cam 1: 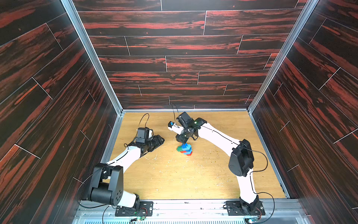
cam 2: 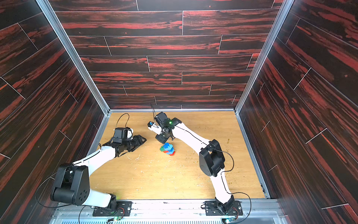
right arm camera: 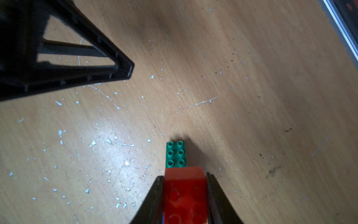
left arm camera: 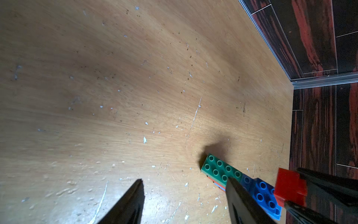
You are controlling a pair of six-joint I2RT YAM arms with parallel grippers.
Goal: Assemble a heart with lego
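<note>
A multicoloured Lego stack (cam 1: 185, 148) (cam 2: 167, 149) rests mid-table, with a green brick (left arm camera: 220, 169) (right arm camera: 175, 153) and blue bricks (left arm camera: 265, 197) on top, red lower down. My right gripper is over the stack, shut on a red brick; that brick hides part of the stack in the right wrist view. My left gripper (cam 1: 160, 140) stands apart to the left of the stack, its fingers open with nothing between them in the left wrist view.
The wooden table (cam 1: 208, 175) is bare around the stack apart from scratches and flecks. Dark plank walls with metal edging enclose it on the back and sides.
</note>
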